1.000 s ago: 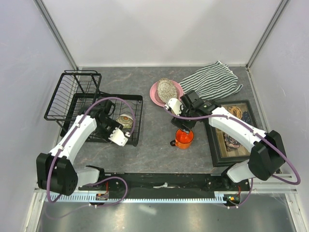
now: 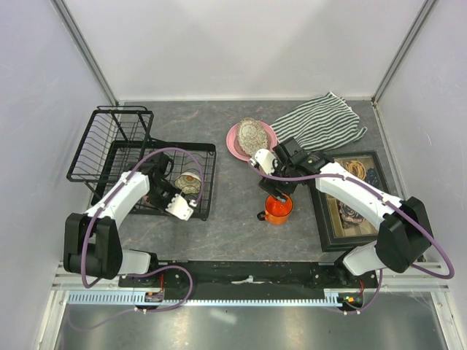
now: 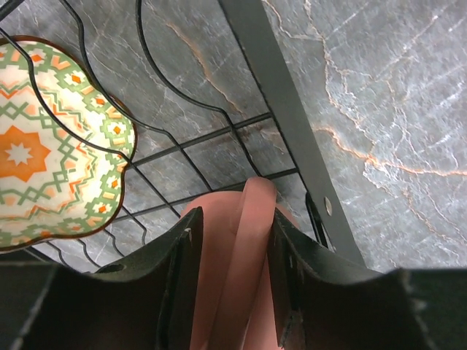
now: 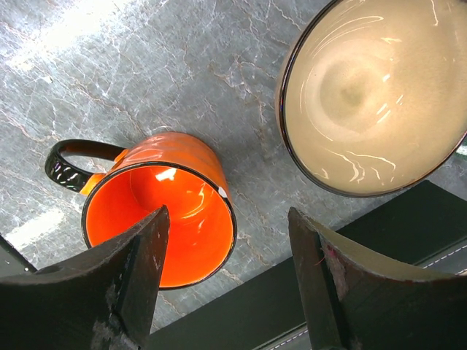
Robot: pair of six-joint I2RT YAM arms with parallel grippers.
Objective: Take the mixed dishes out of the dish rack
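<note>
The black dish rack [image 2: 210,197] stands at the left in the top view. Inside it leans a patterned dish [image 3: 51,146] with orange stars. In the left wrist view, a pink mug lies in the rack, its handle rising between the fingers of my left gripper. A gap shows on one side of that handle, so the fingers are not tight on it. My right gripper is open above an orange mug [image 4: 153,197] with a black handle; nothing is gripped there. Next to the mug sits a tan bowl [image 4: 372,95], hidden under the arm from above.
At the back a pink plate [image 2: 232,142] carries a speckled dish [image 2: 252,136]. A striped cloth [image 2: 319,122] lies right of them. A dark-framed tray [image 2: 321,219] with small items is beside the right arm. Bare counter [image 2: 230,219] lies between rack and mug.
The left arm's elbow has swung a little forward and to the right, while its gripper stays low over the rack. My right arm and the dishes on the counter look the same.
</note>
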